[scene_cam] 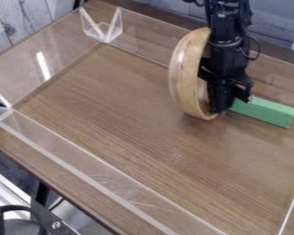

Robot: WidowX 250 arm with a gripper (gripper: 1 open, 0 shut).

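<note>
My black gripper (220, 96) is low at the right rear of the wooden tray, pressed against a large tan wooden round piece (186, 69) standing on edge, like a bowl on its side. A green block (265, 112) lies just right of the fingertips, reaching toward the tray's right side. The fingertips are dark and crowded together; whether anything sits between them cannot be made out.
The tray floor (113, 147) is bare across the left and front. Clear plastic walls (100, 184) edge it, with a clear bracket (102, 26) at the back left. Cables show at the lower left.
</note>
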